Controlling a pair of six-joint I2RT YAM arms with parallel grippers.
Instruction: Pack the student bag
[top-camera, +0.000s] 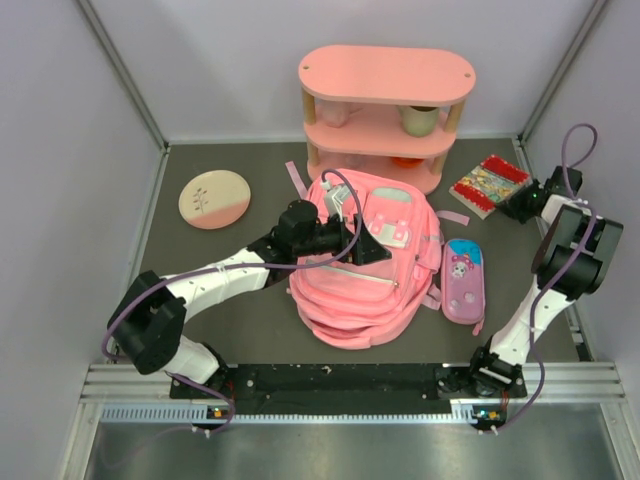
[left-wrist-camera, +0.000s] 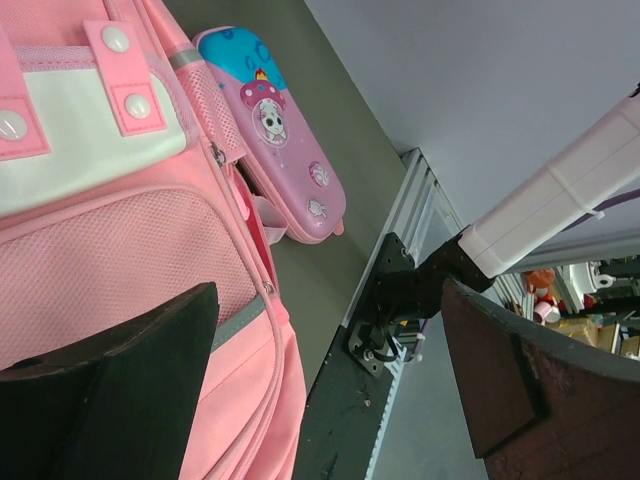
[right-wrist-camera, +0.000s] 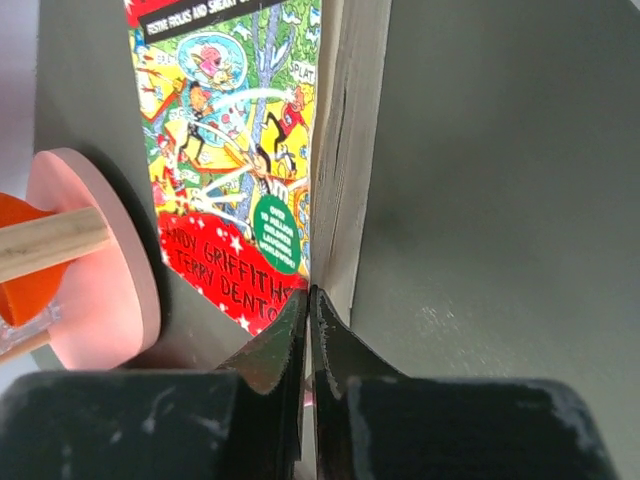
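A book with a red and yellow cover (right-wrist-camera: 240, 150) lies on the table, right of the shelf in the top view. My right gripper is shut with nothing between its fingers. Its tips meet at the near corner of the book, which lies outside them. Over the pink bag (top-camera: 345, 305), which lies on the table, hangs my left gripper (top-camera: 375, 248). Its two fingers stand wide apart and empty in the left wrist view. The pink and blue pencil case (top-camera: 463, 281) rests beside the bag's right side.
A pink shelf (top-camera: 388, 75) rises behind the bag, holding a pale pot (top-camera: 420, 121) and an orange item (right-wrist-camera: 20, 255). A round wooden board (top-camera: 214, 199) lies at left. Bare table (top-camera: 510, 265) shows right of the pencil case.
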